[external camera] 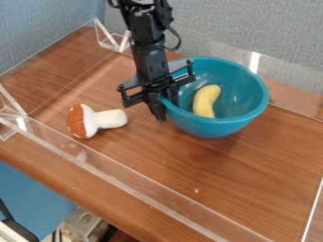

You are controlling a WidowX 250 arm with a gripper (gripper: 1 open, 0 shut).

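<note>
A teal bowl (233, 118) with a yellow banana (207, 101) inside sits right of center on the wooden table. My black gripper (169, 95) is shut on the bowl's left rim, its fingers reaching down at that edge. A toy mushroom (96, 120) with an orange-brown cap and white stem lies apart from the bowl, to its left.
Clear plastic barriers (127, 173) run along the table's front and sides. Grey walls stand behind. Bare wood is free in front of the bowl and at the back left.
</note>
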